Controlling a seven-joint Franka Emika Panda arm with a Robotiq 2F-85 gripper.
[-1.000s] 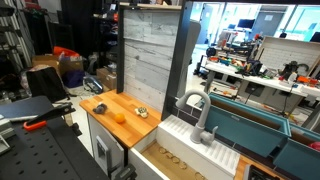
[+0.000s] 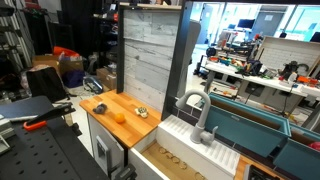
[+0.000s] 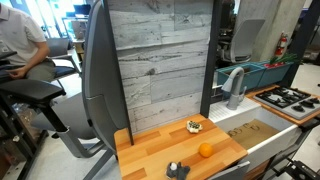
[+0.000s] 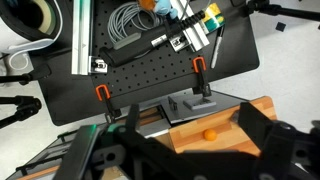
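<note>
In the wrist view my gripper shows as two dark fingers set well apart at the lower edge, with nothing visible between them but the furniture below. A small orange ball-like object (image 2: 119, 118) rests on the wooden counter (image 3: 155, 152). Farther back on that counter sits a small pale, yellowish item (image 3: 193, 126). Some small grey pieces (image 2: 100, 107) lie toward the counter's other end. Beside the counter is a white-rimmed basin with a tan bottom (image 2: 180, 165), a pale faucet (image 2: 202, 118) rising behind it.
A black perforated table (image 4: 150, 80) carries a coiled grey cable (image 4: 133, 18) and tools. Behind the wooden counter stands a grey plank wall (image 3: 165, 75). A stovetop (image 3: 285, 97) lies beyond the basin, with a teal bin (image 2: 245, 125) behind. A person (image 3: 22, 40) sits in the background.
</note>
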